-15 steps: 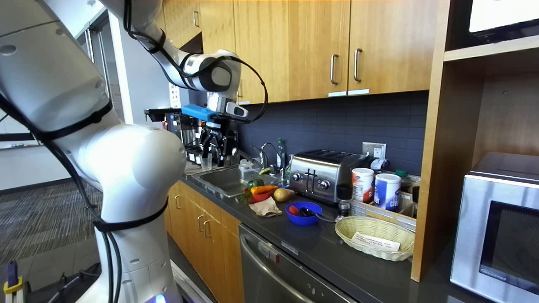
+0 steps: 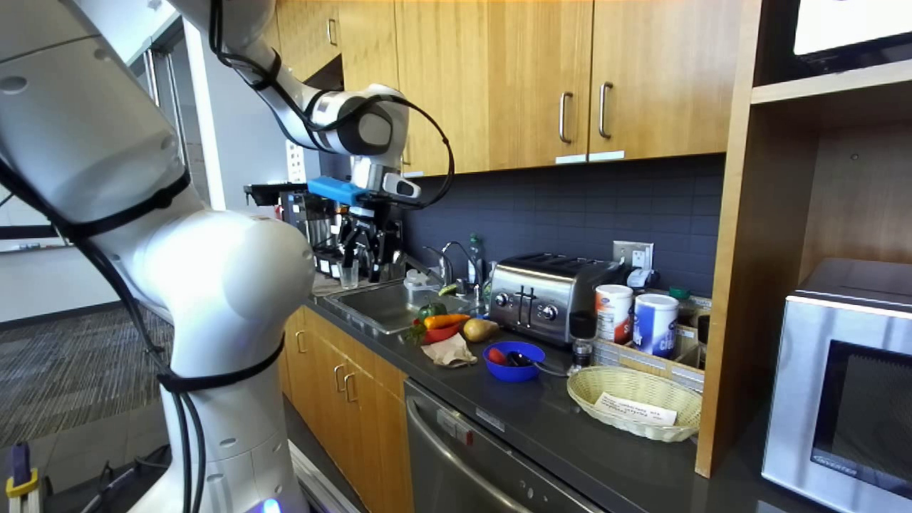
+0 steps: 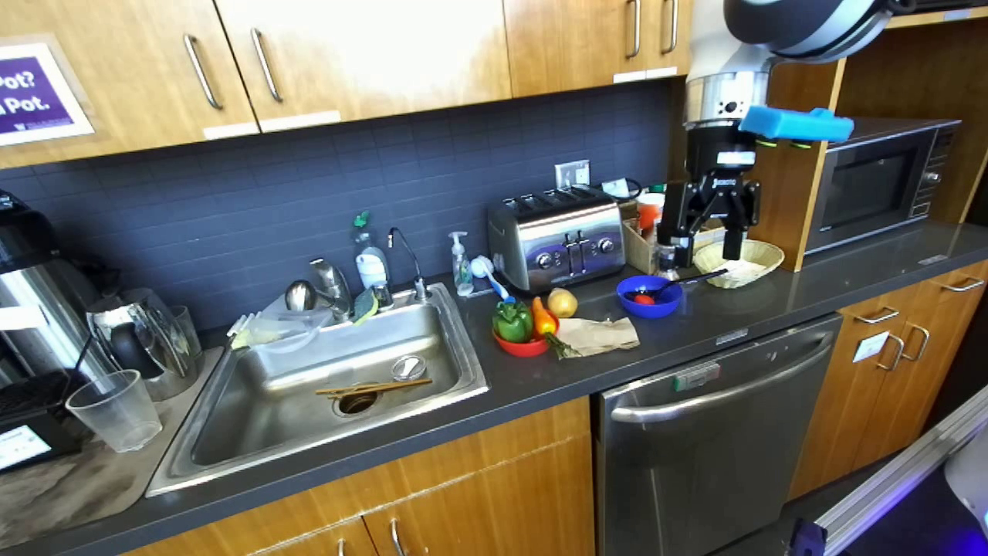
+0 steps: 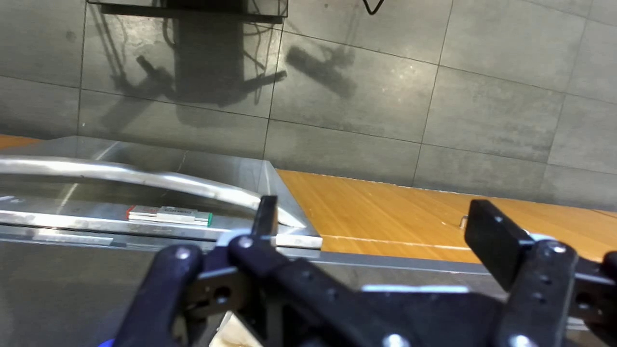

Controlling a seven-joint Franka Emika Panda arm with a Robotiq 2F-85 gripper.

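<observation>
My gripper stands open in the wrist view, its two black fingers wide apart with only cabinet front and counter edge seen between them. From the first exterior side, the gripper [image 2: 360,269] hangs pointing down, clear above the counter [image 2: 547,432]. A blue bowl [image 3: 637,310] holds a red item and a dark-handled utensil. Left of it, a red bowl [image 3: 523,348] carries a green pepper [image 3: 512,320] and an orange carrot [image 3: 543,318]. A yellowish round item [image 3: 562,302] rests behind a crumpled brown paper [image 3: 593,335].
The steel sink [image 3: 278,422] has chopsticks [image 3: 375,388] lying across its drain. A toaster [image 3: 556,242] stands against the wall; a wicker basket [image 2: 590,389] with a paper slip sits near the cabinet side. Counter space in front of the basket is bare. Overhead cabinets [image 2: 530,77] hang above.
</observation>
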